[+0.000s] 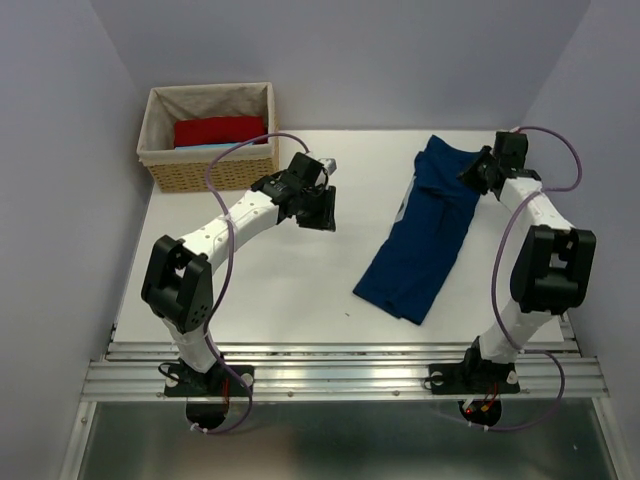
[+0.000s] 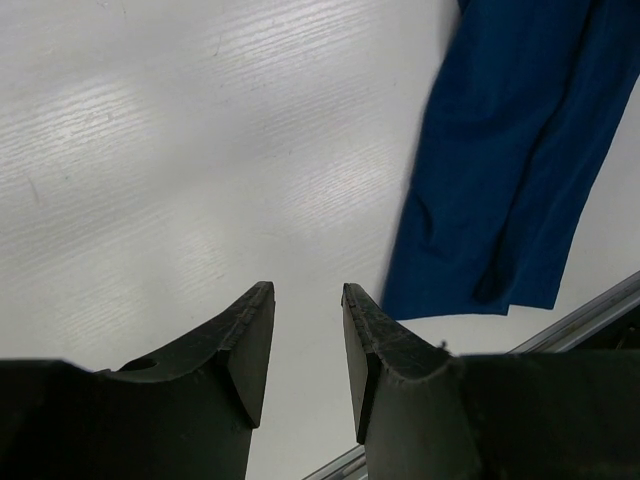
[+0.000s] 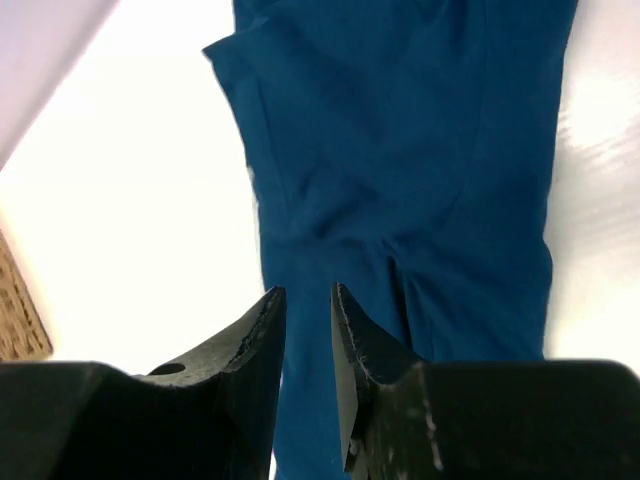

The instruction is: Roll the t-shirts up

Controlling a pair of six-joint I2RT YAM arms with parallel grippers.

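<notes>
A dark blue t-shirt lies spread lengthwise on the right half of the white table, creased, its far end folded over. My right gripper is over that far end; in the right wrist view its fingertips stand apart above the creased cloth, open. My left gripper hovers left of the shirt over bare table; in the left wrist view its fingers stand open, nothing between them, with the shirt's near end to their right.
A wicker basket at the back left holds a red folded cloth and a light blue one beneath. The table's middle and left are otherwise bare. Walls border the table at back and sides; a metal rail runs along the front edge.
</notes>
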